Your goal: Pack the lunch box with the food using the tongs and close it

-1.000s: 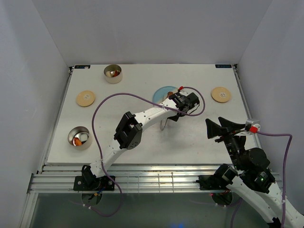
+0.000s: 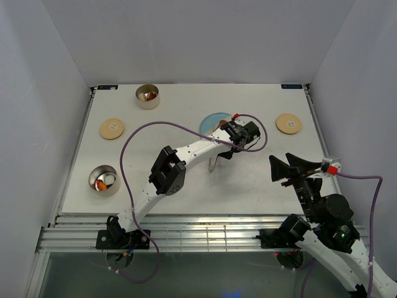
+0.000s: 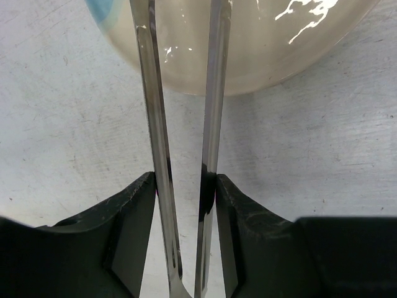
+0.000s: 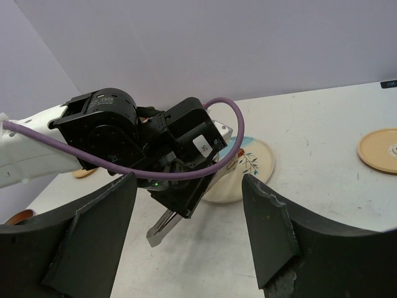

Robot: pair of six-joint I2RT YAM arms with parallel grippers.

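My left gripper is open, with metal tongs (image 3: 162,146) standing between its fingers. Each finger lies close against one arm of the tongs, and those arms are spread apart. Beyond them, the cream and blue plate (image 3: 267,56) fills the upper part of the left wrist view. In the top view the left arm covers most of that plate (image 2: 213,120), and a small brown item (image 2: 223,123) shows on it. The tongs' ends are hidden. At the lower right, my right gripper (image 2: 286,168) hangs clear of everything, its fingers (image 4: 93,236) well apart and nothing between them.
One round pot (image 2: 147,97) holding food stands at the back left. Another pot (image 2: 93,184) with orange and white pieces is at the front left. Round wooden discs lie left (image 2: 111,128) and right (image 2: 288,123). Table space on the right is free.
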